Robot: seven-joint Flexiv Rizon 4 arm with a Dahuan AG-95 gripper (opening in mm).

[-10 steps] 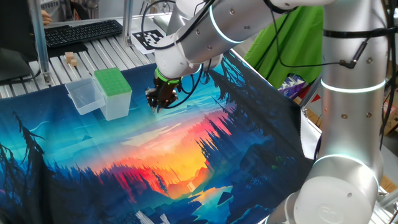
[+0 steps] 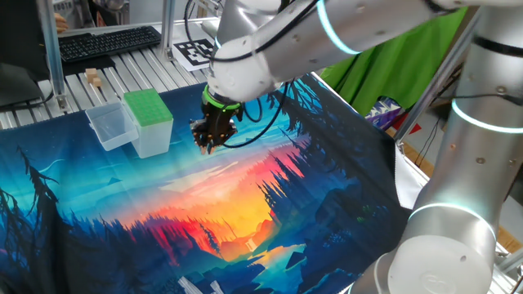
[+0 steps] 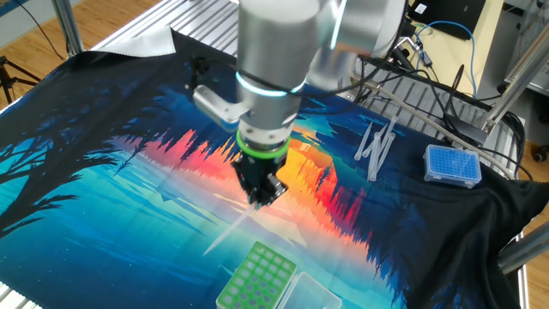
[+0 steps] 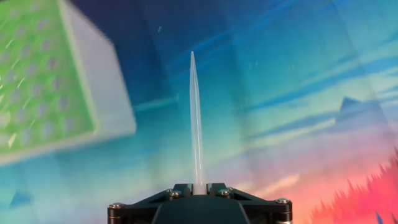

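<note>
Between the fingertips of my gripper is a clear, slender pipette tip [image 4: 195, 118], its pointed end directed away from the fingers. In exterior view 2 the same tip [image 3: 228, 232] slants down and left from my gripper [image 3: 256, 199], above the printed cloth. A box with a green, hole-dotted top [image 4: 40, 81] fills the upper left of the wrist view, apart from the tip. From exterior view 1, that green-topped box [image 2: 149, 122] stands left of my gripper [image 2: 207, 149], with its clear lid [image 2: 113, 125] open on the far side from me.
Several loose pipette tips [image 3: 376, 151] lie on the cloth, and a blue rack box [image 3: 452, 165] sits near its edge. Behind the green-topped box are a small wooden piece [image 2: 93, 77] and a keyboard [image 2: 110, 43]. The cloth's middle is clear.
Over the last second the arm has swung, its upper links shifting right in exterior view 1. The gripper has moved slightly right and down. The green-topped box has stayed put.
</note>
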